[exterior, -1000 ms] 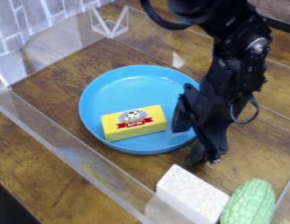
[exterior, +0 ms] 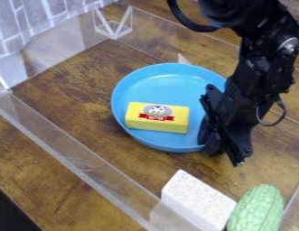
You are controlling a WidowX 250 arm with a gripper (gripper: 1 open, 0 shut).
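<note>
A blue plate [exterior: 153, 83] holds a yellow butter box [exterior: 158, 116] with a red label and cow picture, lying on its left-front part. My black gripper [exterior: 221, 135] is down at the plate's right rim, low over the wooden table, beside the box and apart from it. Its fingers look shut, and nothing shows between them, though the fingertips are dark and hard to make out.
A white block [exterior: 195, 197] and a pale green vegetable-like object [exterior: 256, 213] lie at the front right. Clear plastic walls run along the left and front. The wooden table [exterior: 67, 81] is bare left of the plate.
The plate with the butter box has shifted to the right, and my gripper has moved a little to the right too.
</note>
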